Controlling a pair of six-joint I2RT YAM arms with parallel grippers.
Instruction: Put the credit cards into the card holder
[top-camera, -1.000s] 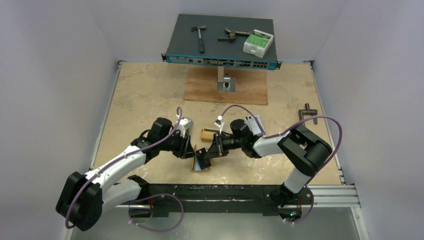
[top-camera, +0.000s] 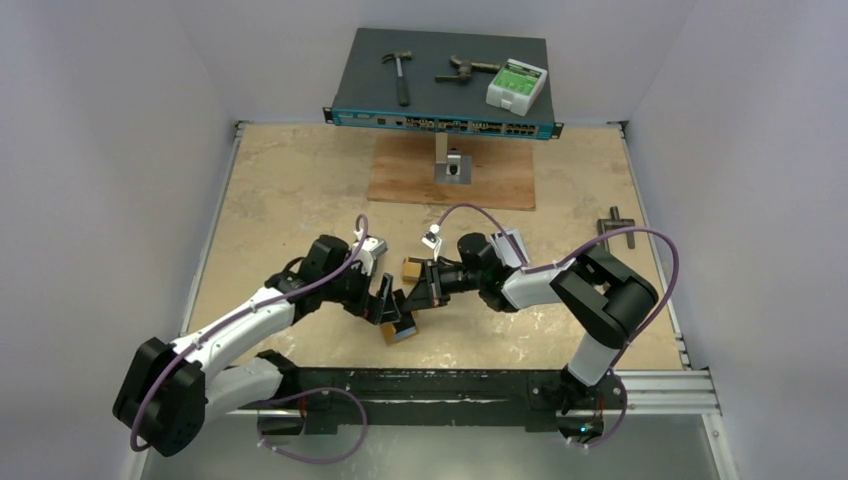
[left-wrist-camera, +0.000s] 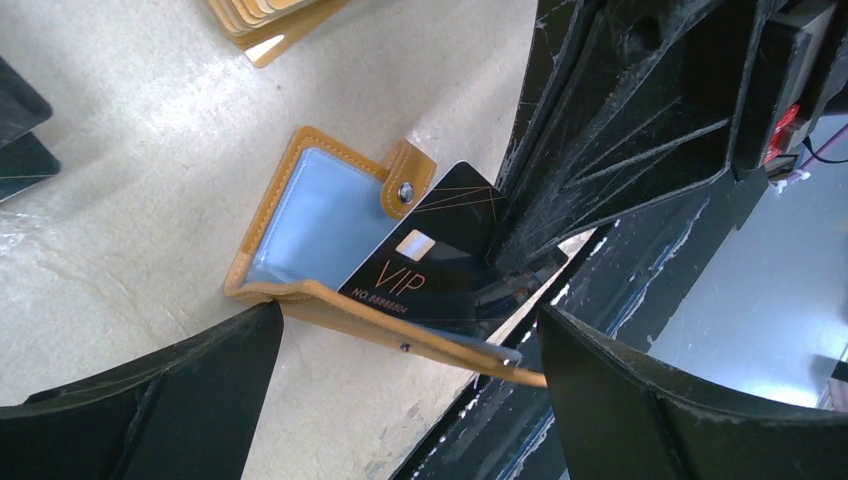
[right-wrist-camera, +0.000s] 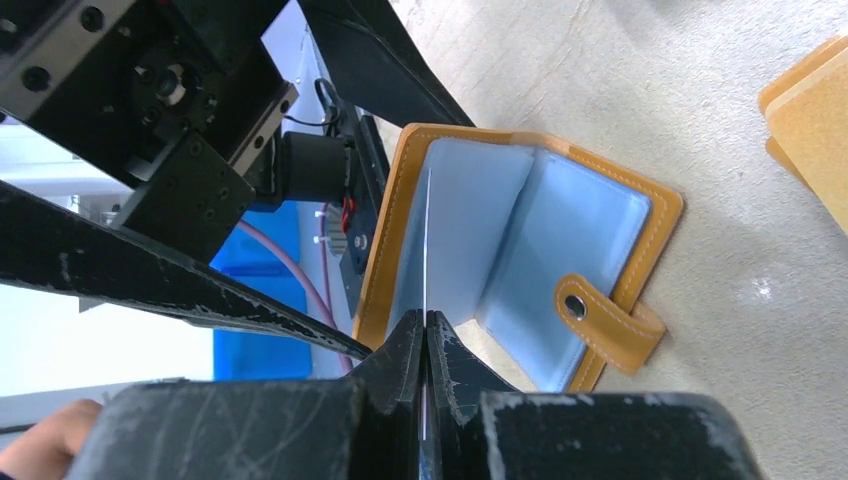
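The tan card holder (top-camera: 401, 335) with light blue lining lies unfolded near the table's front, one flap raised. My left gripper stands open, its fingers on either side of that flap. A black VIP card (left-wrist-camera: 430, 262) sits between the flap and the flat half of the holder, its far end still outside the lining. My right gripper (top-camera: 424, 293) is shut on this card, which shows edge-on as a thin line above the fingertips in the right wrist view. The flat lining (right-wrist-camera: 590, 220) with its snap strap (right-wrist-camera: 605, 325) looks empty there.
A stack of yellow cards (top-camera: 411, 270) lies behind the holder. Dark flat pieces (left-wrist-camera: 20, 130) are at the left wrist view's edge. White pieces (top-camera: 510, 247) lie beside the right arm; a black device (top-camera: 450, 80) stands at the back. Both grippers are close together.
The right gripper has shifted slightly left and back with the black card, which now sits over the holder. The left gripper has moved a little forward and right, and its fingers have spread.
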